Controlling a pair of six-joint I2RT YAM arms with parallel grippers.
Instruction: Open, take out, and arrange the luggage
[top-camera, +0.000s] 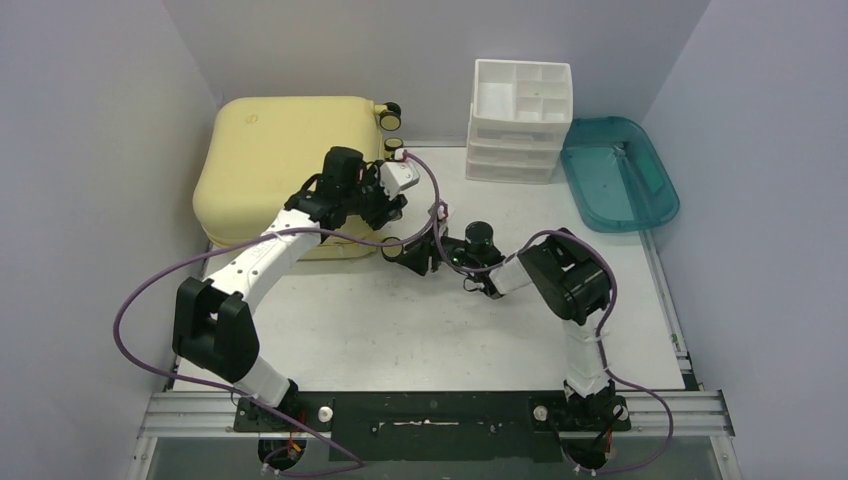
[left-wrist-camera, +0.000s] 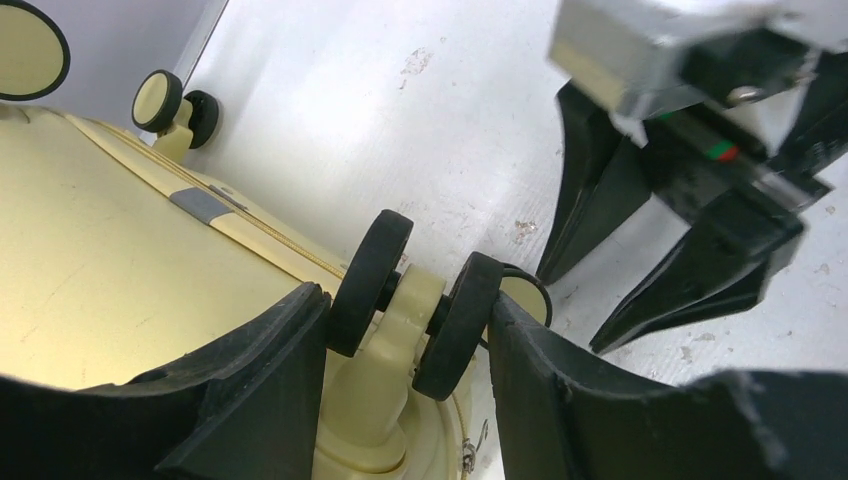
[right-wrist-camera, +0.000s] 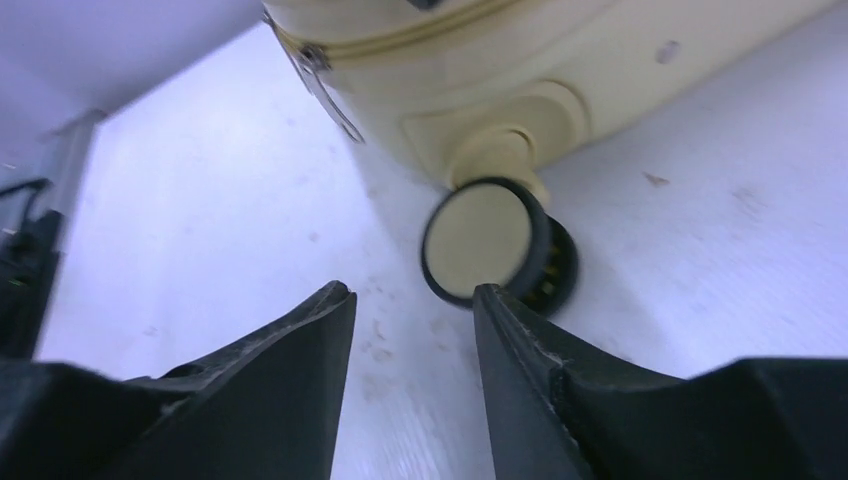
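Observation:
The pale yellow suitcase (top-camera: 285, 165) lies on the table at the far left, its closed side up and its black-rimmed wheels facing right. In the left wrist view, the fingers of my left gripper stand on either side of a double wheel (left-wrist-camera: 395, 310). They are close against both discs; whether they grip it cannot be told. My right gripper is partly open, with nothing between its fingers. Beyond its fingertips is another suitcase wheel (right-wrist-camera: 480, 240), apart from them. A zipper pull (right-wrist-camera: 335, 105) hangs at the suitcase's edge.
A white drawer unit (top-camera: 520, 130) stands at the back, with a teal tray (top-camera: 605, 212) to its right. The table's front middle (top-camera: 400, 340) is clear. Purple cables loop over both arms, and the two grippers are close together.

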